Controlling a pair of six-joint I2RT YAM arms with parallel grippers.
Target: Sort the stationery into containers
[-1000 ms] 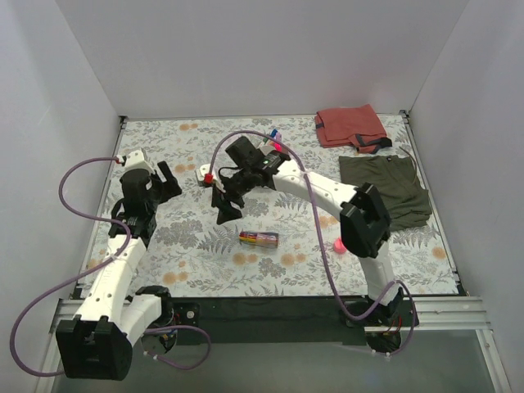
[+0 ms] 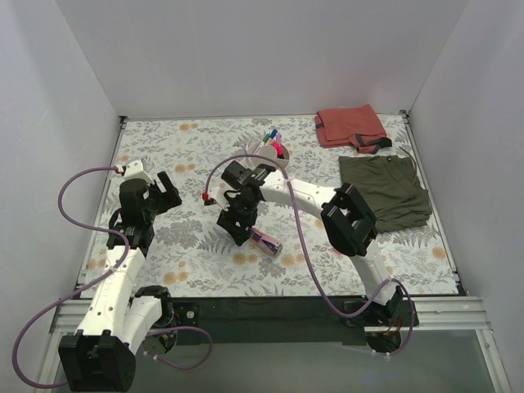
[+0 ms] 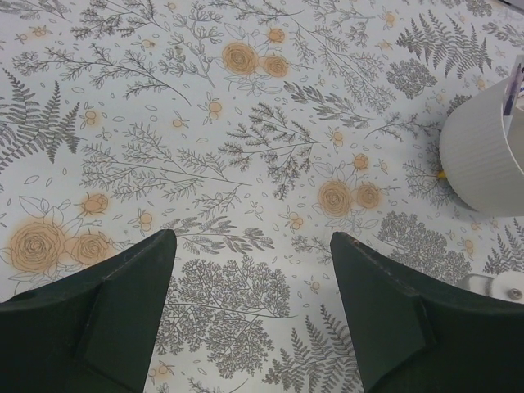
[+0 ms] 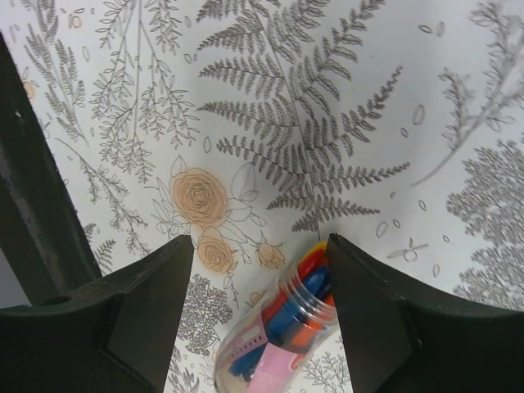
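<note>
A clear jar [image 2: 266, 242] lies on its side near the front of the patterned table, with red, blue and orange stationery inside. My right gripper [image 2: 239, 229] is low at the jar's left end. In the right wrist view, the jar [image 4: 274, 336] lies slanted, its mouth end by the right finger [image 4: 360, 286]; whether they touch I cannot tell. The right fingers stand apart with the jar's mouth end between them. Over bare cloth at the left, my left gripper is open and empty. A white cup [image 3: 479, 151] stands at the right edge of the left wrist view.
A white cup [image 2: 267, 153] with several pens stands at the back middle, partly behind the right arm. A red pouch [image 2: 350, 127] and an olive pouch [image 2: 383, 192] occupy the right. Cloth between the two grippers is clear.
My right gripper has come forward and down to the jar. The jar has turned from lying nearly crosswise to slanting, its right end now nearer the front. The left arm has barely shifted.
</note>
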